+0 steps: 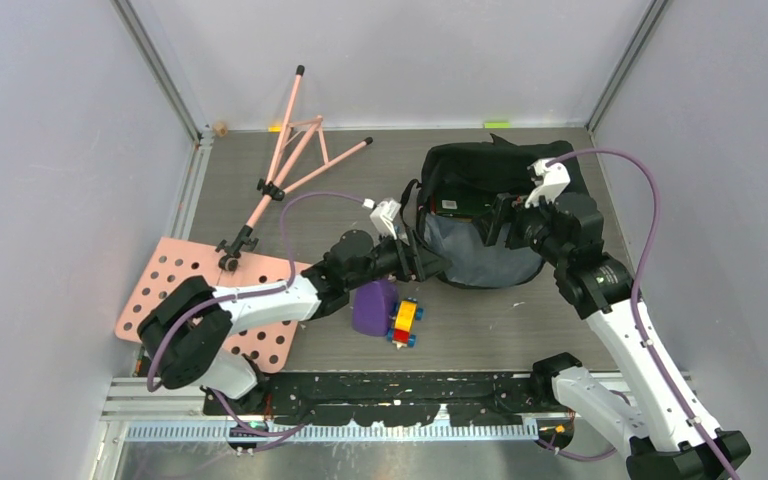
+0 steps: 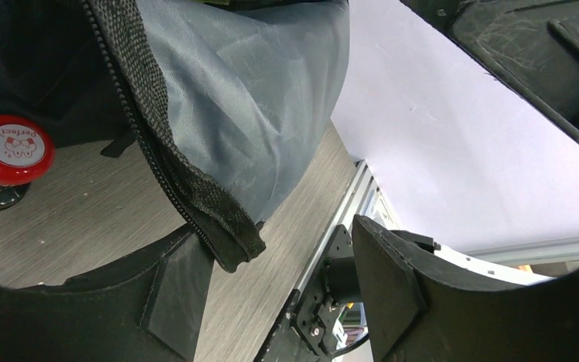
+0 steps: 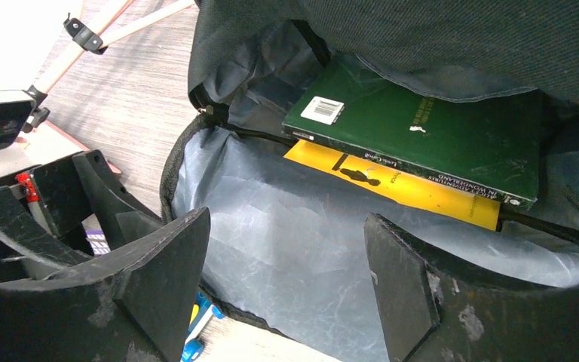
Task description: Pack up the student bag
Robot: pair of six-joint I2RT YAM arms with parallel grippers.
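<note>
The black student bag (image 1: 520,160) lies at the back right, mouth open, its grey front panel (image 1: 485,255) spread on the table. Inside, a dark green book (image 3: 422,143) rests over a yellow booklet (image 3: 399,185). My left gripper (image 1: 435,262) is at the panel's left front corner. In the left wrist view, the zippered edge (image 2: 196,204) reaches between its open fingers, closer to the left one, not clamped. Over the panel, my right gripper (image 1: 492,222) stands open with nothing between its fingers.
A purple container (image 1: 372,310) and a toy block car (image 1: 405,320) sit left of the bag. Beside the bag is a red-capped round item (image 2: 15,151). A pink frame (image 1: 285,165) and perforated pink board (image 1: 275,345) occupy the left. The front right table is clear.
</note>
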